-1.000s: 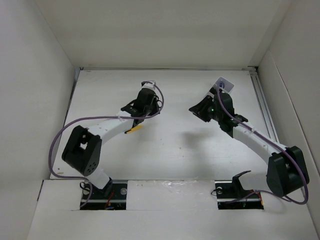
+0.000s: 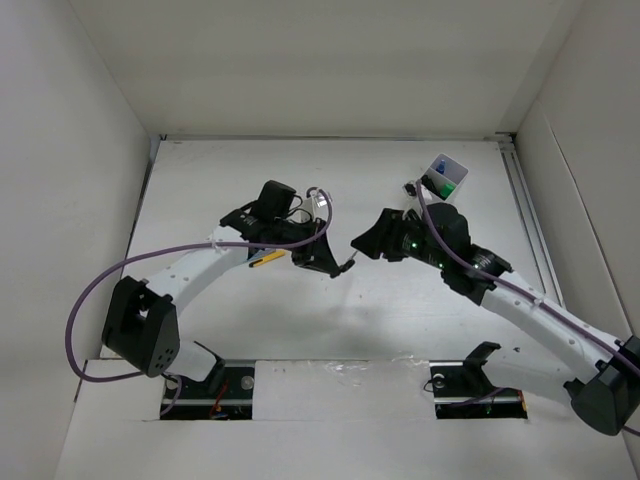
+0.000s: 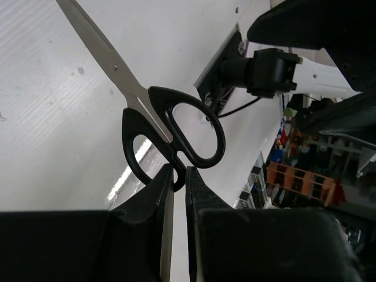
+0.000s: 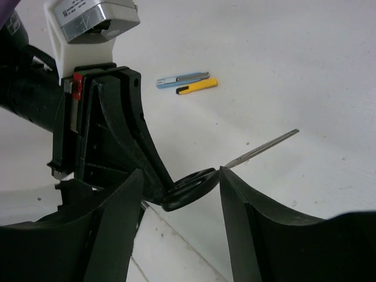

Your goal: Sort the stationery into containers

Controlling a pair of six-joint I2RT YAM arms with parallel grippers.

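A pair of black-handled scissors [image 3: 200, 158] is held by its handles in my left gripper, which is shut on it; the steel blades [image 4: 264, 147] stick out toward my right gripper. That gripper is part open, its fingertips close round the scissors in the top view, with the handles seen between and beyond them in the right wrist view. Whether it touches them I cannot tell. A blue utility knife [image 4: 182, 79] and a yellow one [image 4: 197, 86] lie on the table beyond the left gripper.
A white compartment container [image 2: 454, 166] with blue, green and black items stands at the back right, partly behind the right arm. The front and back middle of the table [image 2: 330, 320] are clear.
Both arms have moved toward the middle and front, closing on each other. The left gripper has carried the scissors down-right; the right gripper has come leftward and nearer to them.
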